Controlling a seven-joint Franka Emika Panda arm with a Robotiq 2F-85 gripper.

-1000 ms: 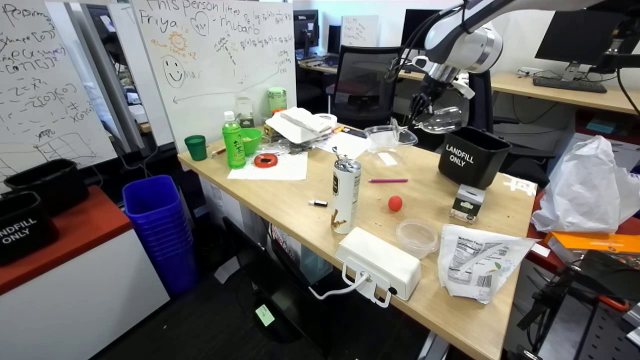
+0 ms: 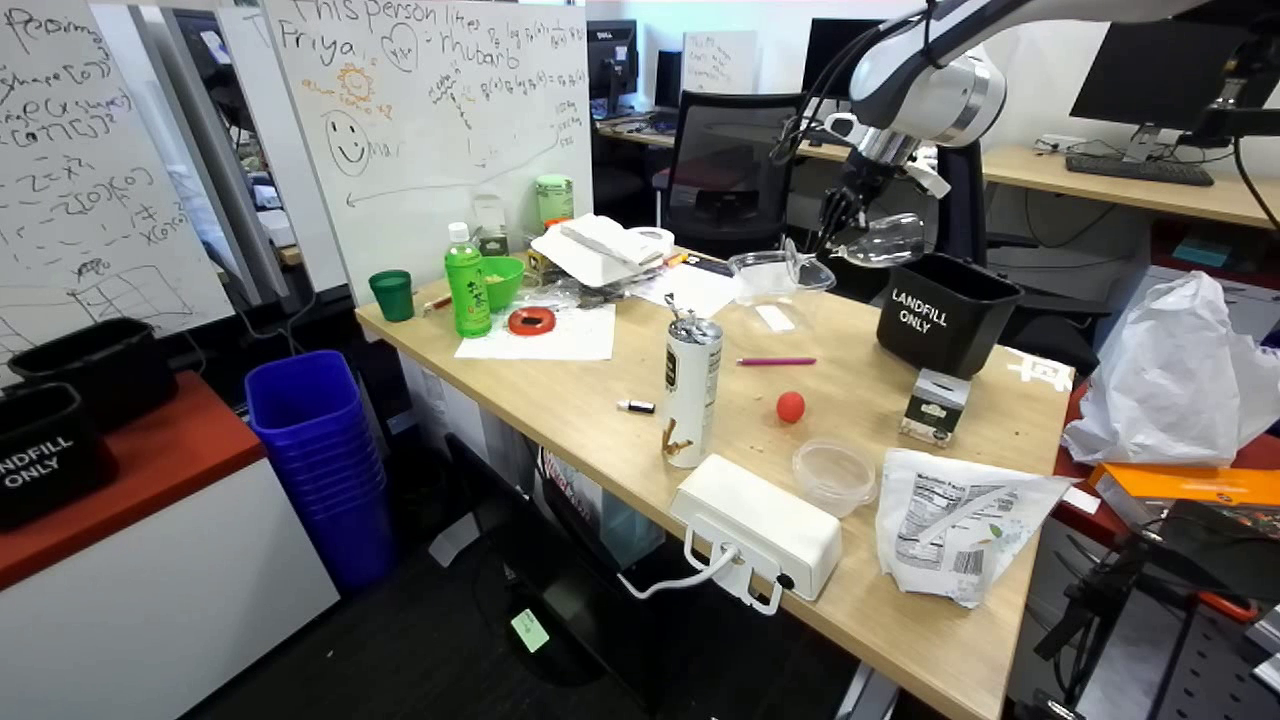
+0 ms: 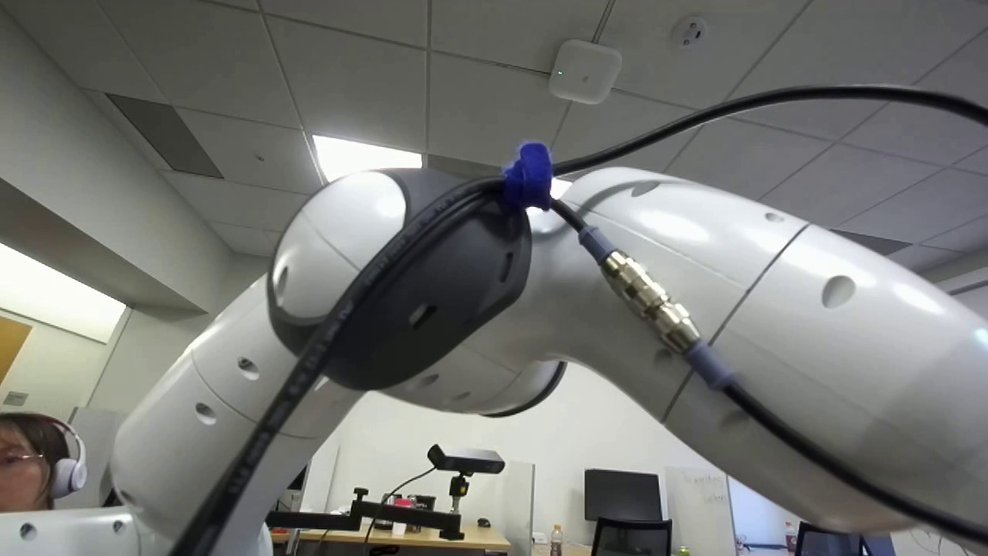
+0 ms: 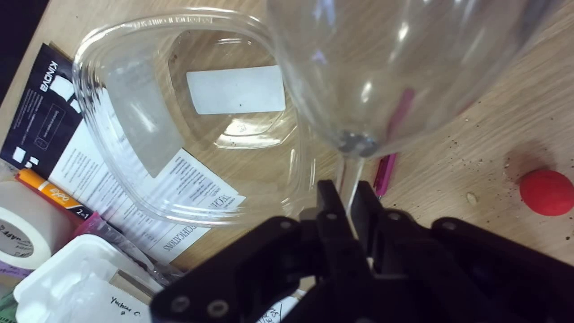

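Note:
A clear stemmed glass (image 4: pixel 403 64) is held by its thin stem, and my gripper is shut on that stem. In exterior view 1 the glass (image 2: pixel 885 240) lies tipped on its side in the air, its bowl toward the black bin (image 2: pixel 954 314) marked "LANDFILL ONLY". My gripper (image 2: pixel 828 240) hangs left of that bin, over the far part of the table. Below it sits a clear plastic container (image 4: pixel 156 207), empty apart from a white label on its base. Exterior view 2 shows only arm links, no gripper.
A red ball (image 2: pixel 791 407), a magenta pen (image 2: pixel 776 361) and a tall can (image 2: pixel 692 390) occupy the middle of the table. Nearer the front are a small round tub (image 2: pixel 834 476), a white pouch (image 2: pixel 963 524) and a small box (image 2: pixel 936 406). A green bottle (image 2: pixel 468 282) stands at the left.

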